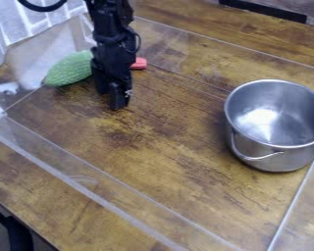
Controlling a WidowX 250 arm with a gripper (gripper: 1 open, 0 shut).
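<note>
The black gripper (115, 90) is low over the wooden table at the upper left, its tips near the surface. A green bumpy object (66, 69), like a vegetable or cloth, lies just left of and behind it. A small red item (138, 63) sits behind the gripper to the right. Whether the fingers are open or shut, and whether anything is between them, cannot be seen in the dark shape.
A large steel pot (275, 124) stands at the right. Clear plastic edging borders the work area. The middle and front of the table (146, 176) are bare.
</note>
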